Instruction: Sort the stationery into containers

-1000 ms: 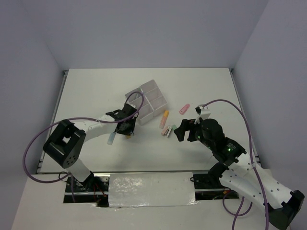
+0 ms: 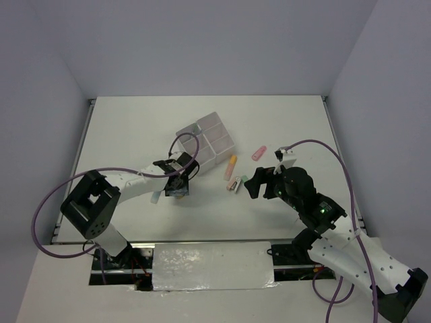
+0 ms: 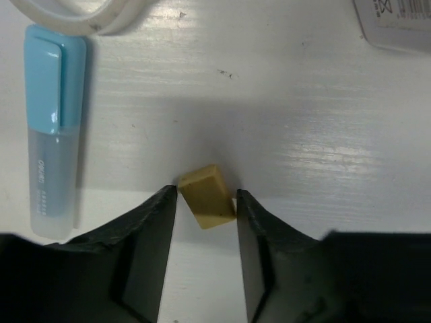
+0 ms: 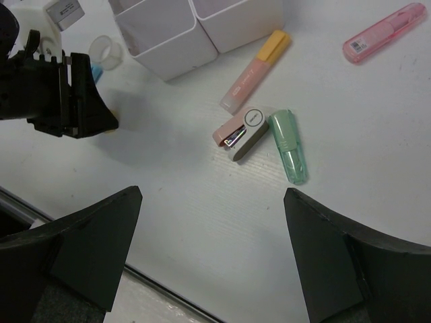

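In the left wrist view a small tan block lies on the table between the fingertips of my left gripper. Those fingers stand part open, close on either side of it; contact cannot be made out. To the left lies a blue highlighter, beside a whitish tape ring. The grey-white compartment box sits behind that gripper. My right gripper hangs wide open and empty over the right side. Ahead of it rest a pink-and-grey stapler, a green highlighter, an orange highlighter and a pink highlighter.
The left arm hides part of the table near the box. White table is free at the back right and along the front middle. Its front edge runs below both grippers.
My left gripper has shifted slightly and come down around the tan block, and its arm now covers more of the blue highlighter. The right arm and the other stationery stay put.
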